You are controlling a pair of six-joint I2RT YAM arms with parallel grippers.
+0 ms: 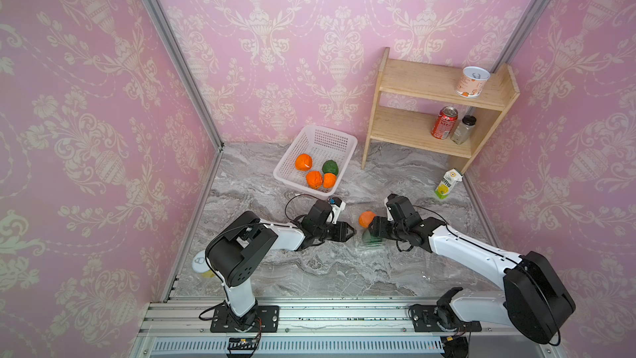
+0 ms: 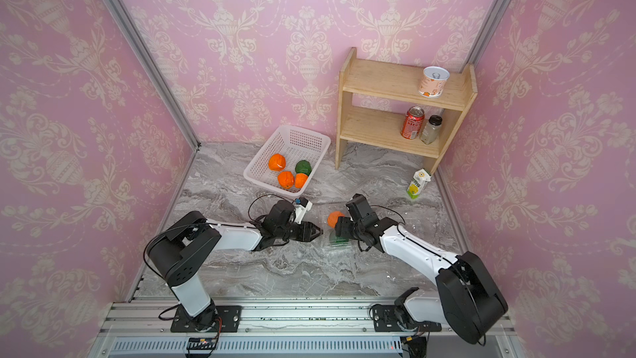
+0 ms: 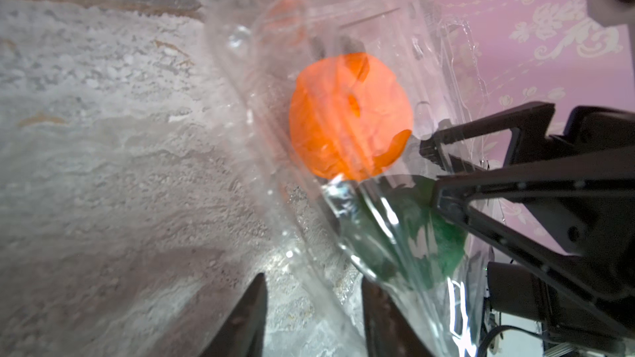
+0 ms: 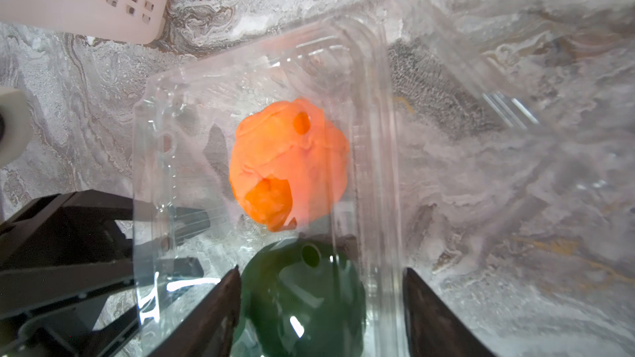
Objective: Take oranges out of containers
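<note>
A clear plastic container [image 4: 377,158] stands between my two grippers. Through its walls show an orange [image 4: 291,165] and a dark green round thing [image 4: 304,297] beside it. My left gripper is partly open at the container's left side, and in the left wrist view a clear edge runs across the gap between its fingers. From the other side comes my right gripper, its fingers apart over the container's near part; whether they touch the plastic cannot be told. Further oranges [image 1: 303,161] lie in a white basket [image 1: 286,171] behind.
Also in the basket is a green item [image 1: 330,167]. A wooden shelf [image 1: 417,135] with cans and a jar rises at the back right, a carton [image 1: 448,183] by its foot. A lidded jar [image 1: 200,262] stands front left. Open counter lies in front.
</note>
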